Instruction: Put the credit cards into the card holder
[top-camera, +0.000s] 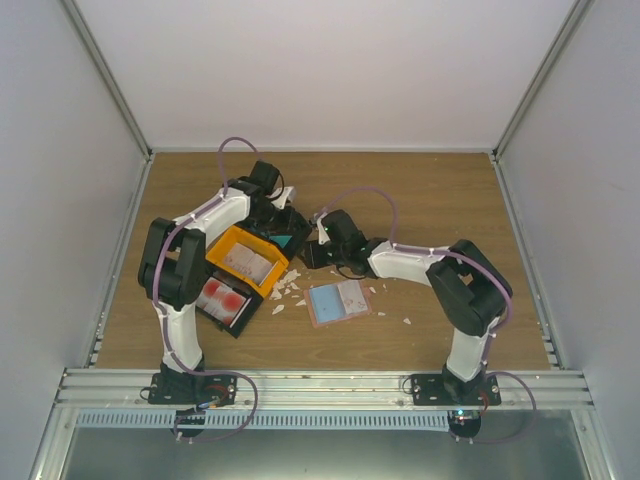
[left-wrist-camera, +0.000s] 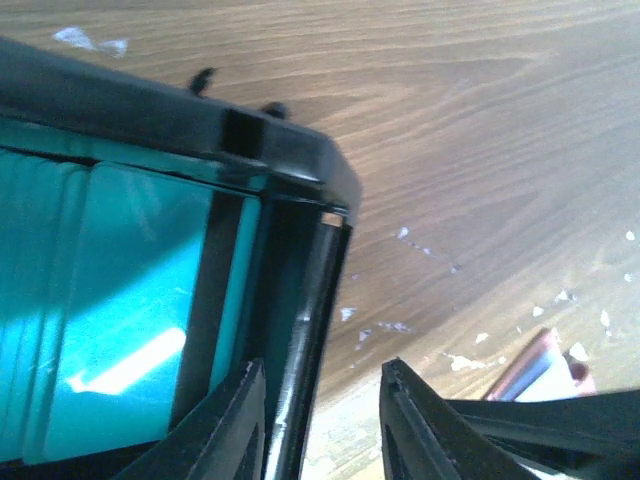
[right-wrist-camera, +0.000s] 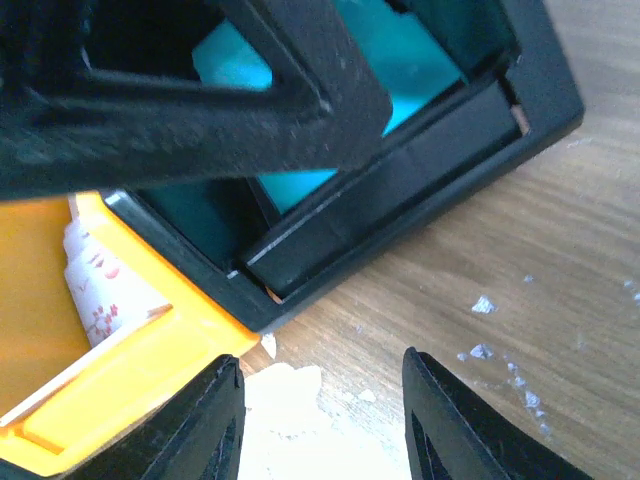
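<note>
The card holder (top-camera: 338, 302) lies spread flat on the table, pink-edged, with a light blue panel on its left and a pale patterned one on its right. Teal card-like pieces (left-wrist-camera: 130, 300) are in the rear black box (left-wrist-camera: 270, 150); whether they are the credit cards I cannot tell. Over that box's right end is my left gripper, part open, with the box wall showing in the gap. Nothing is visibly held there. My right gripper is open and empty, just right of the boxes, above the table and white scraps.
An orange box (top-camera: 262, 285) with pale contents stands in front of the rear box, then a black tray (top-camera: 241, 320) with red-and-white pieces. White scraps (top-camera: 278, 294) litter the table between boxes and holder. Both grippers are close together. The table's right side is clear.
</note>
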